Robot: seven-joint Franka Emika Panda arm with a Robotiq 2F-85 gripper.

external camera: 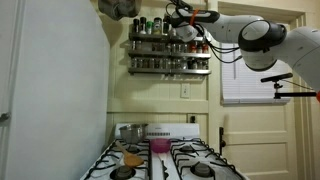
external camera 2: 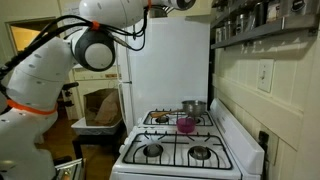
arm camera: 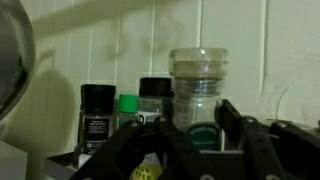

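A clear jar [arm camera: 198,100] with a pale translucent cap and a dark green label stands upright in the wrist view. My gripper is shut on this jar, with a dark finger on either side of its lower part. The jar's base is hidden behind the fingers. In exterior view 1 the gripper is high up at the top spice shelf [external camera: 150,37], too small to make out the jar there. Exterior view 2 leaves the gripper out of frame.
Left of the held jar stand a black-capped spice jar [arm camera: 97,115], a green-capped one [arm camera: 128,104] and another black-capped one [arm camera: 155,90]. A pale panelled wall [arm camera: 240,30] lies close behind. Below is a stove with a pink pot [external camera 2: 186,125].
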